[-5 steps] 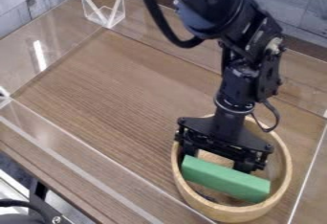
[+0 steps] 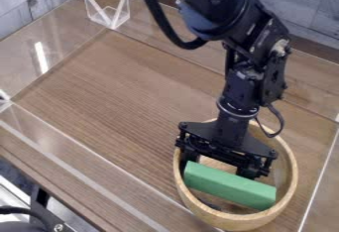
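Note:
My black gripper [image 2: 225, 149] reaches down into a beige round bowl [image 2: 199, 201] at the lower right of the camera view. In the bowl lies a green block [image 2: 231, 184], tilted along the front part, just in front of my gripper's lower end. The fingertips are dark and partly hidden inside the bowl, so I cannot tell whether they are open or shut, or touching the block.
The wooden table [image 2: 113, 97] is clear to the left of the bowl. A clear plastic stand [image 2: 109, 8] sits at the back left. A grey wall runs behind the table on the right.
The gripper has shifted slightly to the left, and the bowl and green block have moved slightly left with it.

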